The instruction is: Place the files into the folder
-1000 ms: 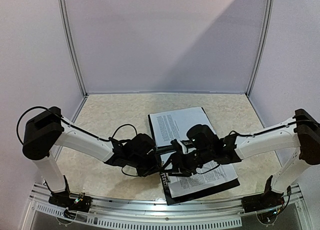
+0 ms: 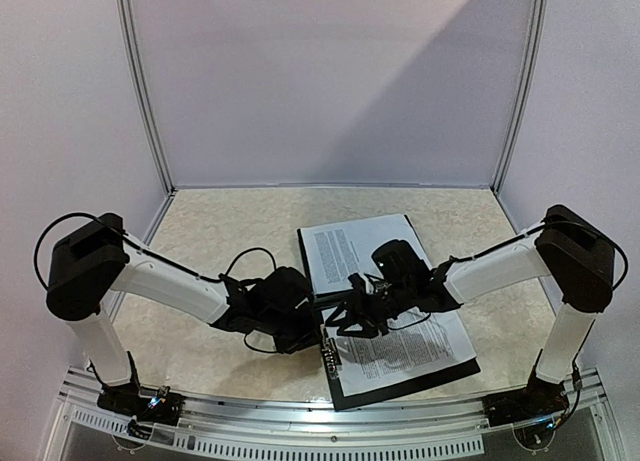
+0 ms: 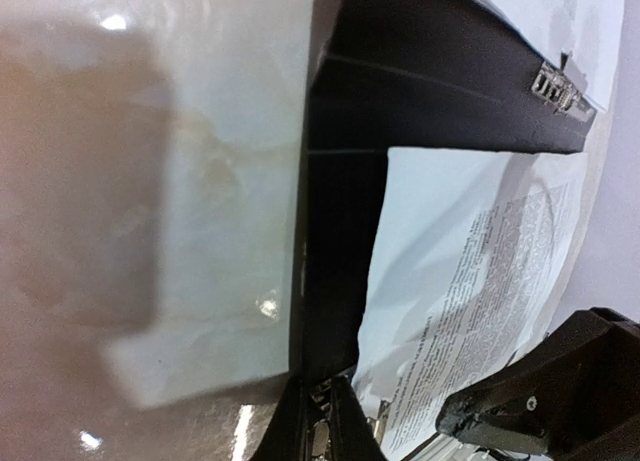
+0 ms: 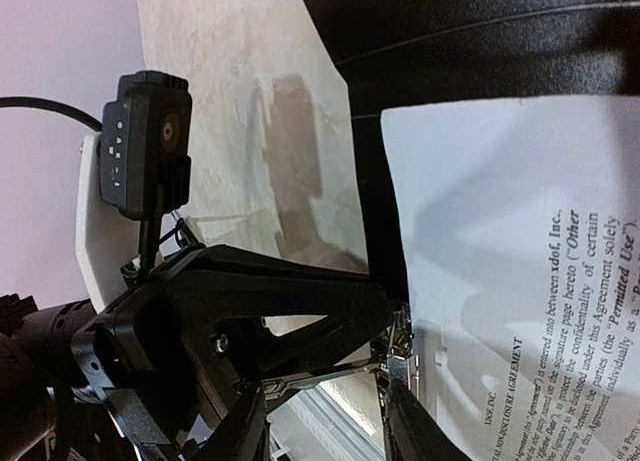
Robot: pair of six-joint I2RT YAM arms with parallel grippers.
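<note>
A black folder [image 2: 405, 386] lies spread on the table, a white printed sheet [image 2: 410, 351] on its near half. At that half's left edge sits a metal clip [image 4: 400, 356], its lever reaching left toward my left gripper. My left gripper is right at this clip, its fingers close together with metal showing between them; whether they grip it, I cannot tell. Over the sheet's upper left part, my right gripper stands open beside the clip, nothing visibly held. The sheet's left edge lies close along the clip.
Another printed sheet [image 2: 355, 251] lies on the folder's far half, with a second metal clip [image 3: 560, 89] at its edge. Bare table [image 2: 240, 216] is free to the left and right of the folder. Both arms are close together over the clip.
My right gripper has moved a little off the near clip, upward and to the right, and its fingers look wider apart. The left arm, folder and sheets look unmoved.
</note>
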